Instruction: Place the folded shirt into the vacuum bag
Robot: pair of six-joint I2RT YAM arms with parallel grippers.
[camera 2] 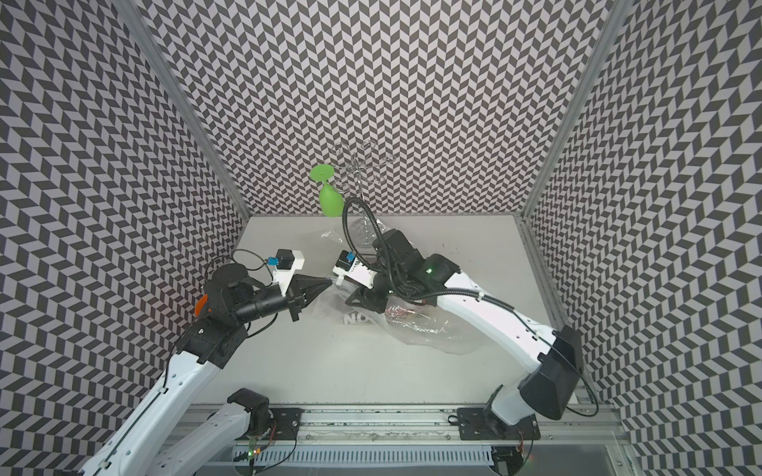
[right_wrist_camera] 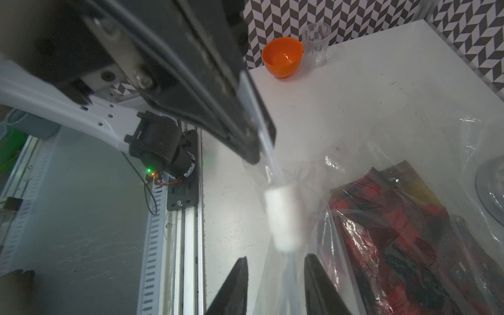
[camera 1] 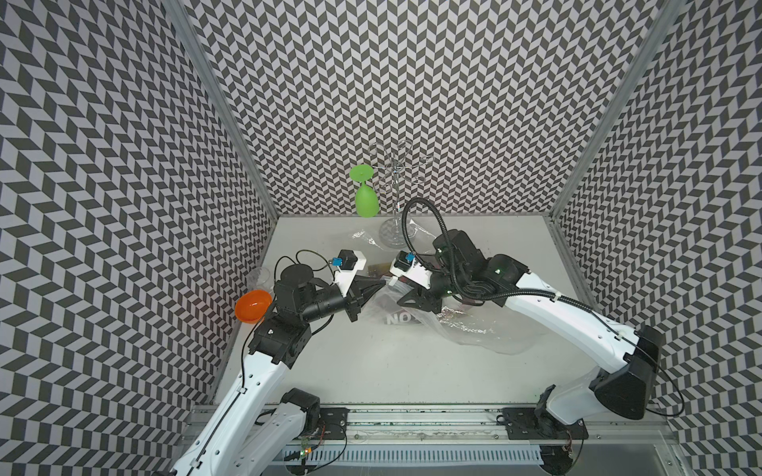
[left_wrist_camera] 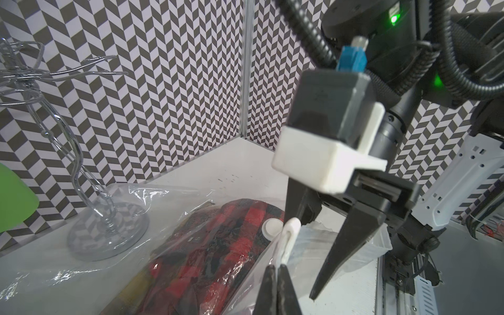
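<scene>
The clear vacuum bag point(camera 1: 484, 333) lies on the table, with the red-and-black plaid shirt point(left_wrist_camera: 210, 246) under its film and a white round valve point(left_wrist_camera: 272, 229) near it. My left gripper point(camera 1: 379, 281) is shut on the bag's rim, which rises from between its tips with a white slider strip point(right_wrist_camera: 286, 215) in the right wrist view. My right gripper faces it from the right with fingers apart, around the bag's raised edge but not visibly clamped on it.
A chrome stand point(left_wrist_camera: 107, 231) and green item point(camera 1: 366, 198) stand at the back. An orange bowl point(camera 1: 254, 305) and clear cup point(right_wrist_camera: 315, 44) sit at the left. The front table strip is clear.
</scene>
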